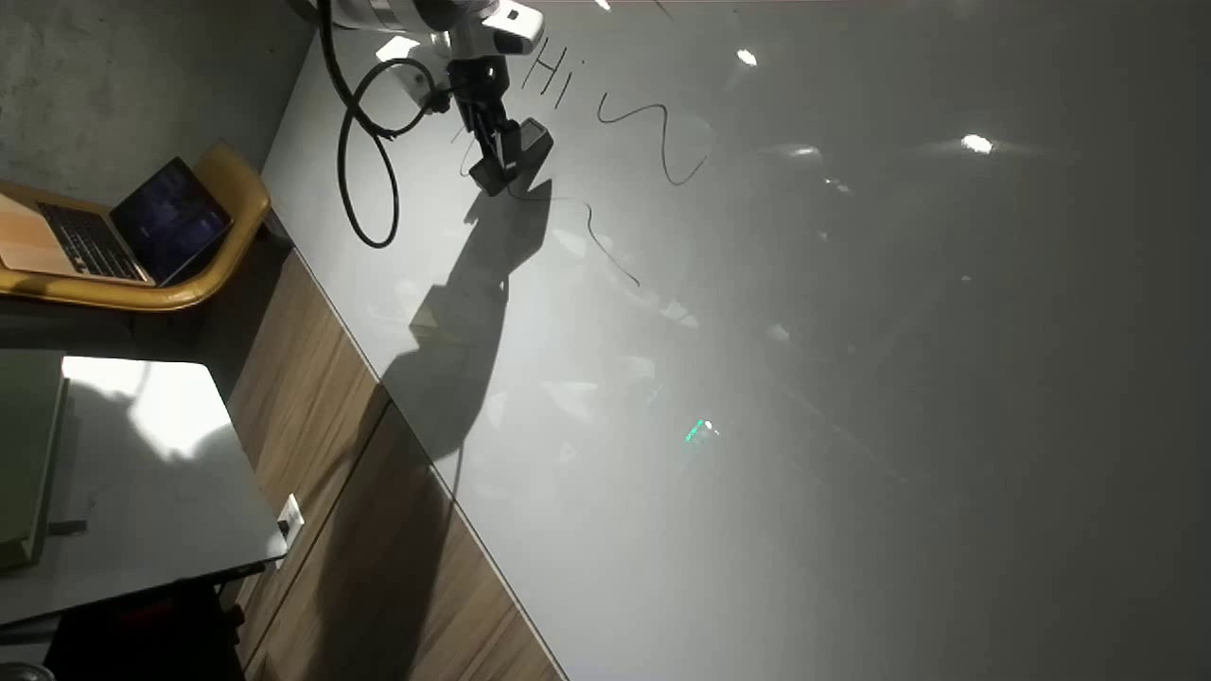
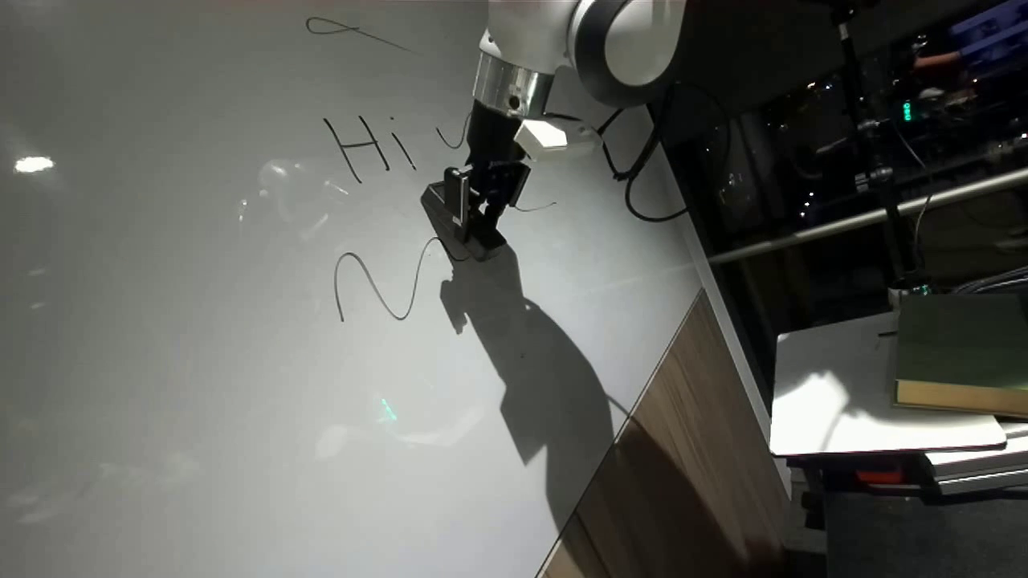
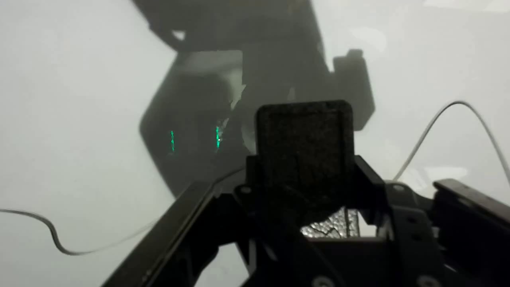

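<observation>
A dark, elongated block, probably an eraser (image 1: 495,177) (image 2: 488,244), is held in my gripper (image 1: 511,151) (image 2: 471,213). The fingers are shut on it, and it sits centred between them in the wrist view. It hangs close in front of the whiteboard (image 1: 795,511); whether it touches the surface, I cannot tell. Black writing "Hi" (image 1: 551,70) (image 2: 358,145) and a wavy line (image 1: 664,130) (image 2: 385,300) stand clear of the gripper. A longer wavy line (image 1: 591,221) runs behind the block, which hides part of it.
A looping black cable (image 1: 342,170) hangs beside the arm. Below the board lies wood panelling (image 1: 307,375). A yellow chair (image 1: 233,193) with a laptop (image 1: 85,240) and a table (image 1: 170,499) stand off the board's edge. Much of the board is bare.
</observation>
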